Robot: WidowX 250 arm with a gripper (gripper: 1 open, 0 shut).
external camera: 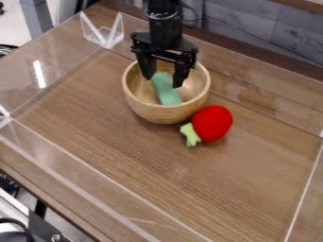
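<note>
A tan bowl [168,110] sits at the upper middle of the wooden table, with a long mint-green object [167,93] inside it. My black gripper [164,68] hangs over the back of the bowl, open, its fingers spread above the green object's far end. Whether it touches anything is hard to tell. A red round object with a pale green end [212,123] lies just outside the bowl at its lower right.
A clear plastic item [101,28] stands at the upper left. The table [151,189] is bare across the front and right. Cables show at the lower left corner.
</note>
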